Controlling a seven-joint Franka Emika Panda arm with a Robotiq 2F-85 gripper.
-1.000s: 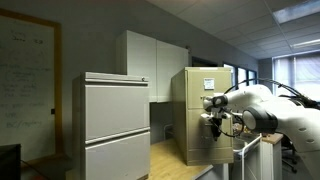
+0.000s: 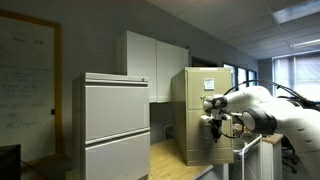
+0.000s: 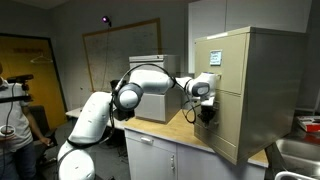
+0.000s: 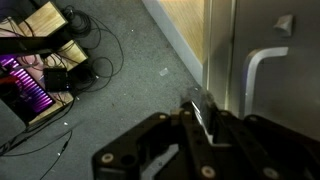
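A tall tan cabinet stands at the right end of the counter, its front panels facing my arm. In the second exterior view the same cabinet fills the right side, and my gripper is close to its front. My gripper also shows dark against the panels in the first exterior view. From the wrist, a curved metal handle sits on the grey panel, with a small knob above it. The gripper points along the panel's edge, left of and below the handle; its finger gap is too dark to make out.
A light two-drawer cabinet stands farther left on the wooden counter. A sink lies right of the tan cabinet. Below the wrist are grey floor and loose cables.
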